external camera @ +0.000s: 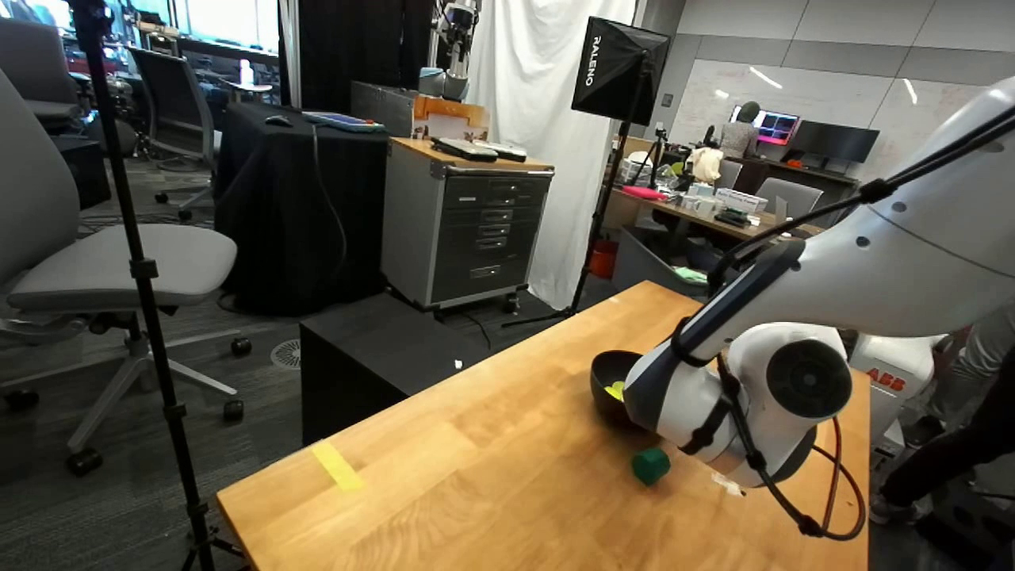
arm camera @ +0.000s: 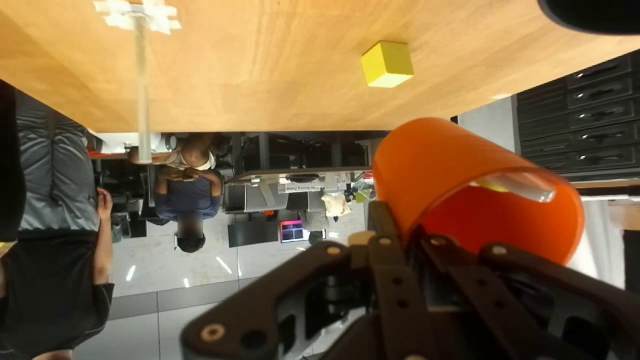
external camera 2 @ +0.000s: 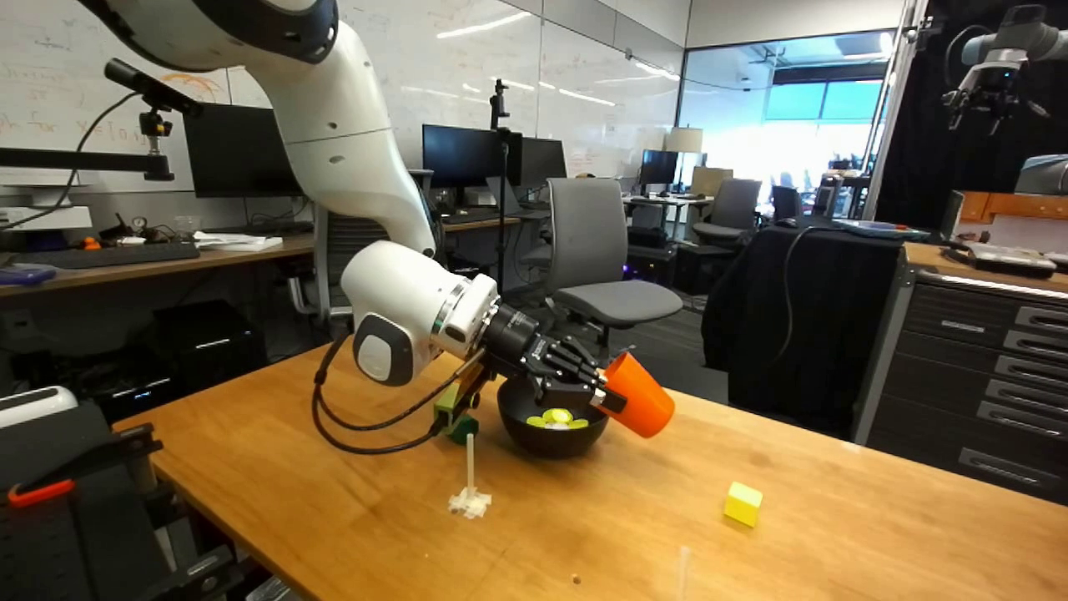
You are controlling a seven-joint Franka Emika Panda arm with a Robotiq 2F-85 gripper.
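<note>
An orange cup [external camera 2: 641,395] is gripped at its side by my gripper [external camera 2: 603,389], which is shut on it. It hangs tilted beside the black bowl [external camera 2: 550,441] in exterior view 2, apart from the tabletop. Looking from the wrist, the cup [arm camera: 444,165] has its mouth toward the right, and something clear and yellowish shows inside it. My gripper's fingertips [arm camera: 384,225] press on the cup's near wall. Yellow-green pieces [external camera 2: 556,419] lie in the bowl. In exterior view 1 the arm hides the cup and the gripper.
A yellow cube [external camera 2: 742,504] sits alone on the wooden table. A green block [external camera: 651,465] rests near the bowl. A thin upright stick [external camera 2: 471,462] is taped to the tabletop. The table's front left part in exterior view 1 is clear.
</note>
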